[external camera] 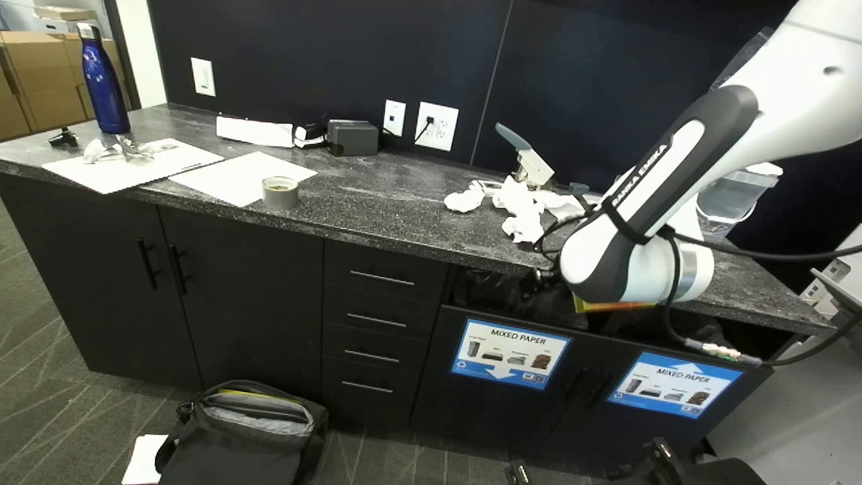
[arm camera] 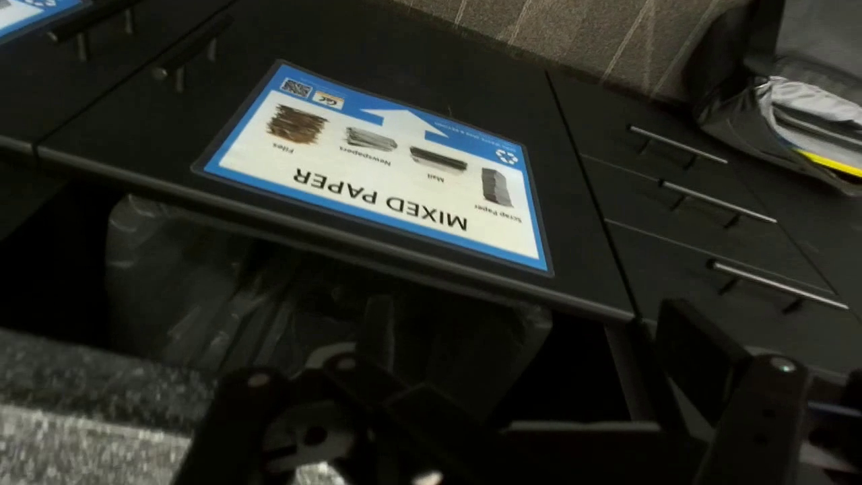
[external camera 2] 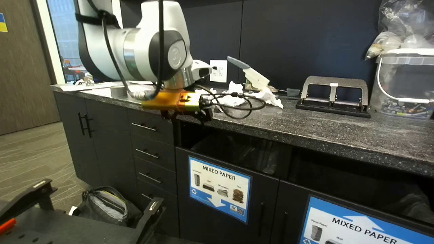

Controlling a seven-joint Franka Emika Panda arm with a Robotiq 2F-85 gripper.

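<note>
My gripper [external camera 2: 186, 117] hangs at the front edge of the counter, above the open bin slot, below its orange-taped mount. In the wrist view its dark fingers [arm camera: 755, 428] stand wide apart, open, and I make out nothing held between them. Several crumpled white papers [external camera: 523, 211] lie on the counter [external camera: 388, 206] behind the gripper. Under the counter, a clear plastic liner [arm camera: 174, 275] shows in the dark slot above the left door's mixed paper sign [arm camera: 380, 166]. From exterior view 1, the arm hides most of the gripper.
A stapler [external camera 2: 254, 77] stands tilted up behind the papers. To the right are a hole punch [external camera 2: 333, 97] and a clear bucket [external camera 2: 400, 85]. Further left lie a tape roll [external camera: 280, 194], flat sheets [external camera: 242, 179] and a blue bottle [external camera: 104, 85]. A bag [external camera: 242, 436] sits on the floor.
</note>
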